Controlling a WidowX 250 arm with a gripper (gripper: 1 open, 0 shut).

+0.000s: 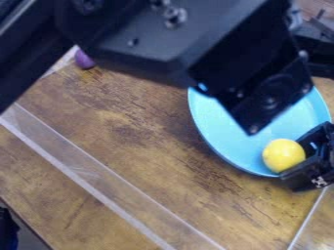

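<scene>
A yellow lemon-like object (pixel 283 154) rests on a light blue plate (pixel 217 121) at the right. My black gripper (pixel 303 156) reaches down over the plate's right side, with a black finger (pixel 311 172) just right of the yellow object. The big dark body of the arm covers the top of the view and hides part of the plate and of the gripper, so the space between the fingers is unclear.
A small purple object (pixel 84 59) lies at the back left, partly behind the arm. The wooden table (pixel 131 146) is bare at the centre and left, crossed by clear tape strips near the front.
</scene>
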